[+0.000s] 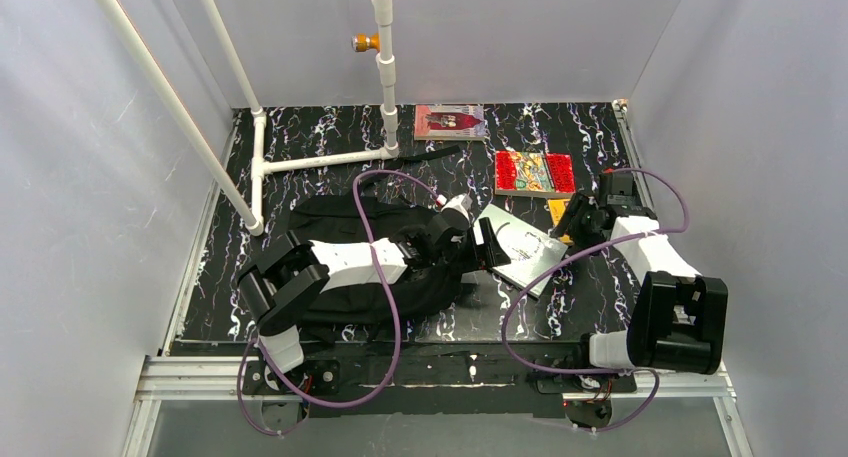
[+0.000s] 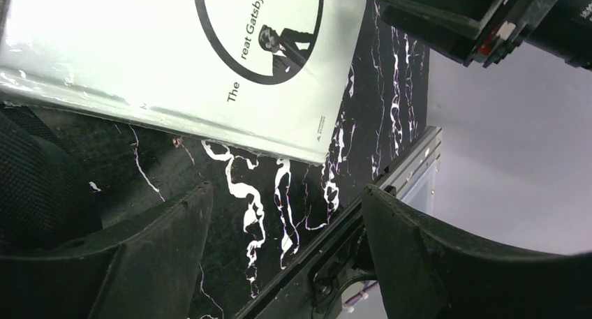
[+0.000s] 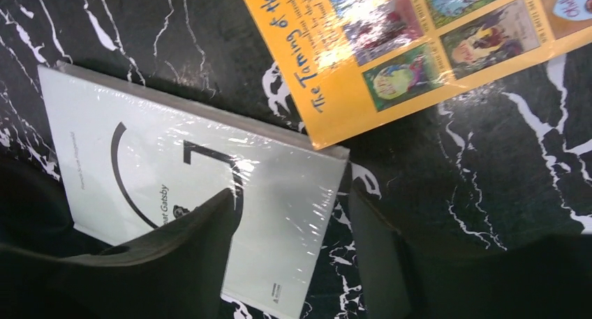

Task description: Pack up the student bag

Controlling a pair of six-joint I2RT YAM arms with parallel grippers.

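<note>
The white Great Gatsby book (image 1: 515, 247) lies on the marble table beside the black bag (image 1: 340, 217). My left gripper hangs open at that book's near edge, nothing between its fingers. My right gripper is part open over the book's right end, its fingertips apart above the cover with nothing seen held. A yellow Taming of the book (image 3: 335, 95) overlaps a corner of the white one; the right arm hides most of it in the top view.
A red picture book (image 1: 533, 174) and a pinkish book (image 1: 450, 123) lie farther back. A white pipe frame (image 1: 325, 160) stands at the back left. Bare table (image 3: 489, 179) shows right of the white book.
</note>
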